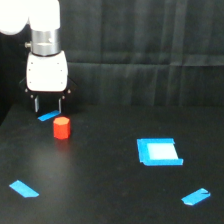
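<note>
A small red block (62, 128) stands on the black table in the left half of the camera view. Behind it and slightly to its left hangs my white gripper (48, 104), pointing down. Its dark fingers stand apart, with nothing visible between them, and the block appears clear of them. To the right of centre lies a white square (162, 151) bordered with blue tape, its surface bare.
Blue tape strips lie at the front left (24, 188), at the front right (196, 197), and below the gripper (48, 116). A dark curtain (145, 60) hangs behind the table. Between block and square the tabletop is clear.
</note>
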